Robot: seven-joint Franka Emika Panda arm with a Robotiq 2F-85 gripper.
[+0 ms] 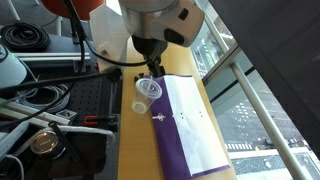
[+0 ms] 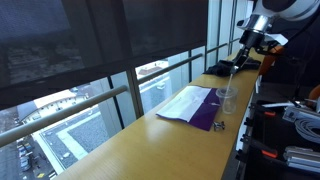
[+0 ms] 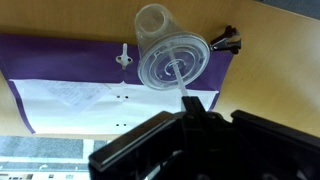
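A clear plastic cup [image 1: 147, 92] with a round lid stands at the edge of the purple and white sheet [image 1: 190, 120]. In the wrist view the lid [image 3: 160, 68] faces the camera. A thin pale straw [image 3: 178, 73] runs from the fingertips toward the middle of the lid. My gripper appears shut on this straw, just above the cup. In exterior view 2 the gripper [image 2: 237, 66] points down over the cup [image 2: 229, 106]. Whether the straw's lower end has entered the lid, I cannot tell.
A small dark metallic object [image 3: 228, 41] lies beside the cup. Cables and a black tray [image 1: 85, 100] occupy the side of the table near the arm. Bare wooden table [image 2: 150, 150] spreads out toward the windows.
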